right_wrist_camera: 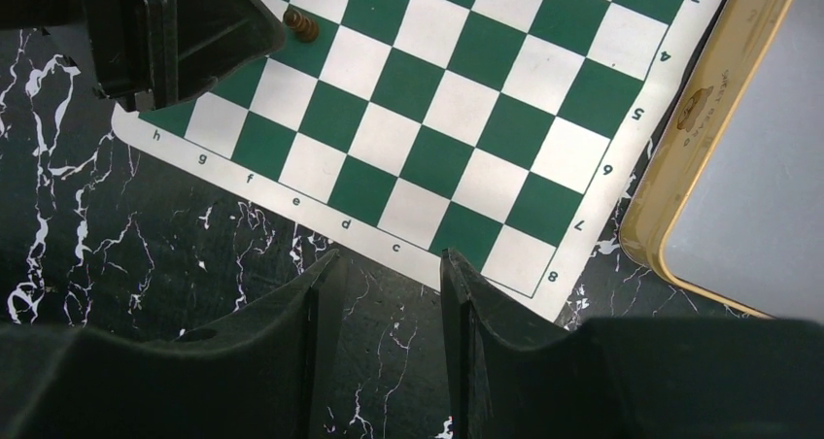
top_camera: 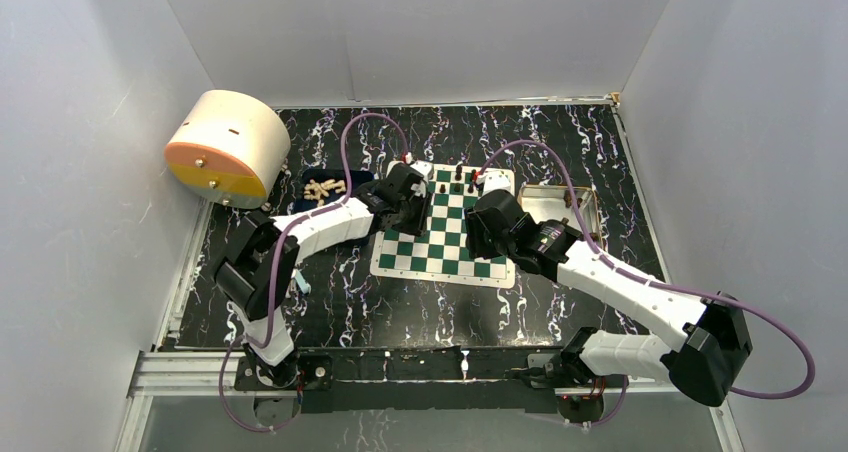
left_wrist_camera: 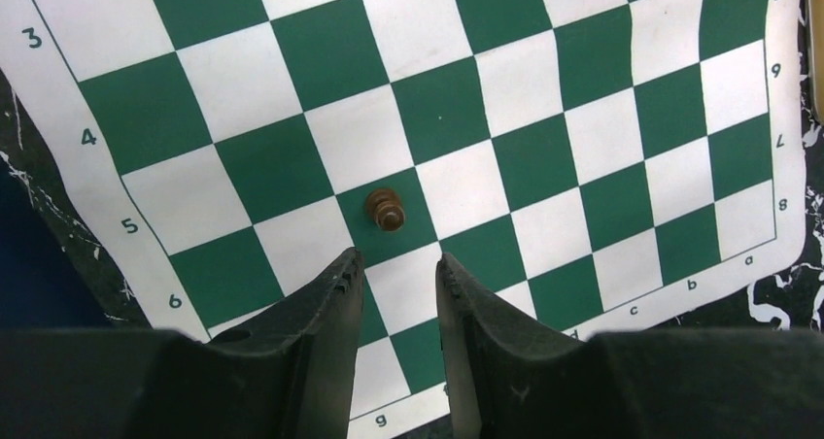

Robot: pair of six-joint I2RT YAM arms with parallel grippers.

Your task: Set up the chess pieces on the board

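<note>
On a green square of the chessboard (top_camera: pixel 400 263) stands one brown piece (left_wrist_camera: pixel 386 210), upright and alone in the left wrist view. My left gripper is above the board just short of that piece, its fingers part open with nothing between them. The right wrist view shows the same brown piece (right_wrist_camera: pixel 301 25) close to the left arm's dark fingers (right_wrist_camera: pixel 160 50). Over the board's near right side, my right gripper is open and empty. Several dark pieces (top_camera: pixel 458 173) stand along the board's far rows.
A dark blue bin (top_camera: pixel 362 176) of light pieces (top_camera: pixel 325 189) lies left of the board. To the right is a tan-rimmed tray (right_wrist_camera: pixel 646 227) with dark pieces at its far end. A striped rounded box (top_camera: pixel 228 147) stands far left.
</note>
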